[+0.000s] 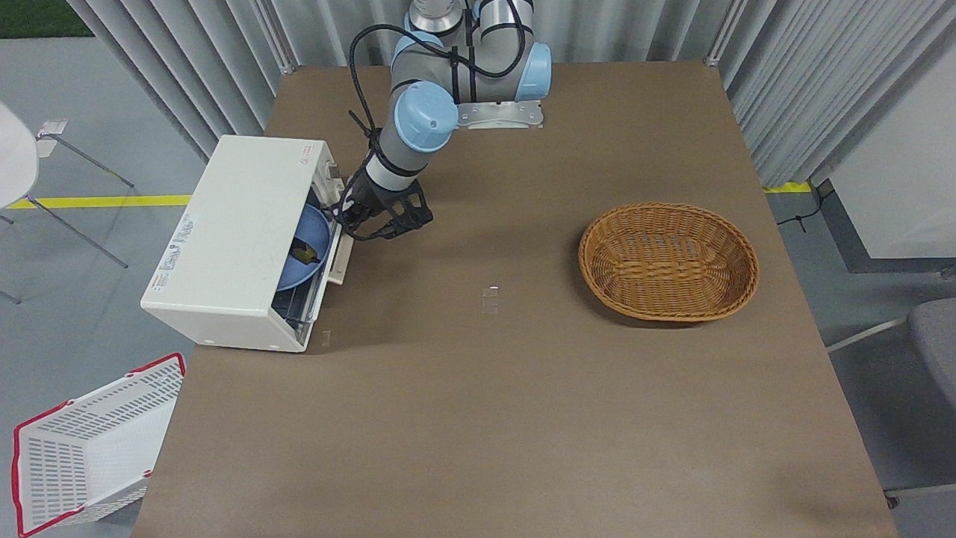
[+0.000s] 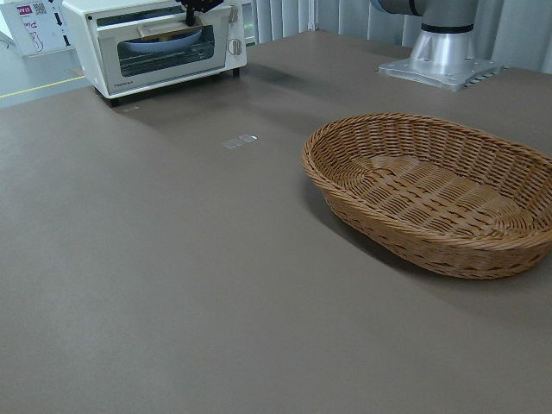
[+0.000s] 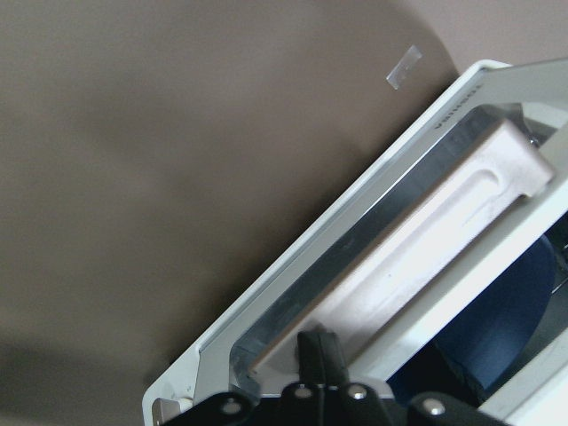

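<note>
A white toaster oven stands at the left of the table, its glass door partly closed. Inside, in the front view, lies a blue plate with a dark eggplant-like object on it. My gripper is at the door handle, its black fingers against the handle's near portion; I cannot tell whether they are open or shut. In the left view the gripper sits at the top of the door, mostly cropped.
A wicker basket stands at the right of the table. The middle and front of the table are clear. A white plastic crate is at the lower left beyond the table.
</note>
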